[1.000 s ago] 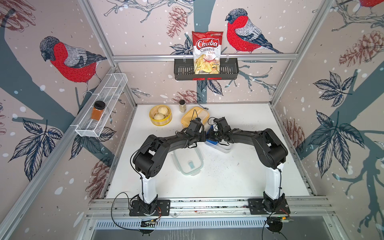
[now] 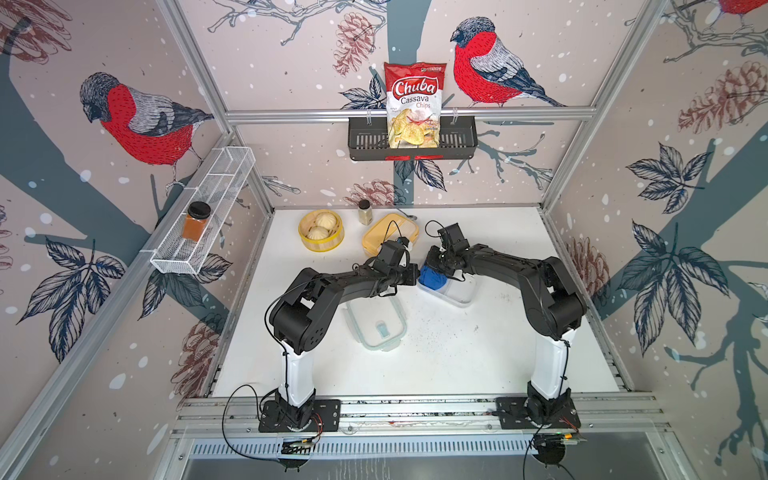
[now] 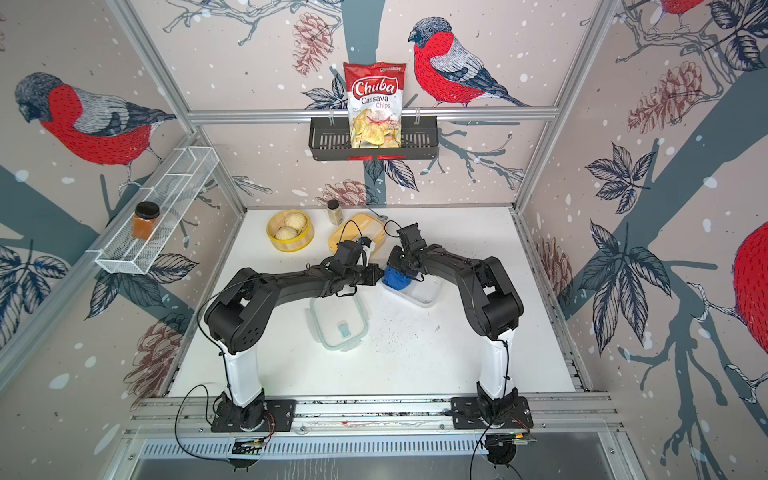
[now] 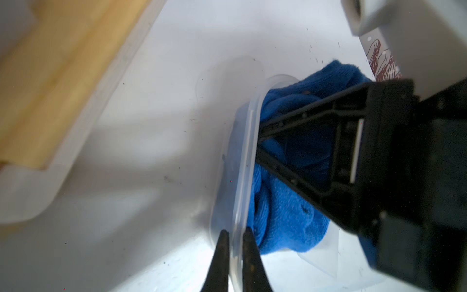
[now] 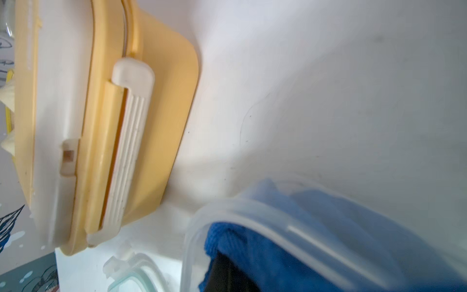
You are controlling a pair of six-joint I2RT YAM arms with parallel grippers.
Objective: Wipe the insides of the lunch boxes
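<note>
A clear plastic lunch box [image 2: 460, 296] stands near the table's middle, a blue cloth [image 2: 432, 277] bunched in its left end. My left gripper is shut on the box's rim, one finger on either side of the thin wall. From above, the right gripper [image 2: 437, 262] is over that end of the box. In the left wrist view, the right fingers [image 4: 291, 172] are shut on the cloth, close to the inner wall. The cloth [image 5: 282, 253] also shows through the box side in the right wrist view, where the fingertips are mostly cut off.
Behind the arms stands a yellow lidded box [image 2: 384, 232], beside a small spice jar [image 2: 365, 212] and a steamer with buns [image 2: 321, 230]. A clear lid [image 2: 376, 324] lies in front of the left arm. Front right table is free.
The right gripper has shifted slightly right and up with the cloth, and more blue shows. The box has moved a little right, with the left gripper following it.
</note>
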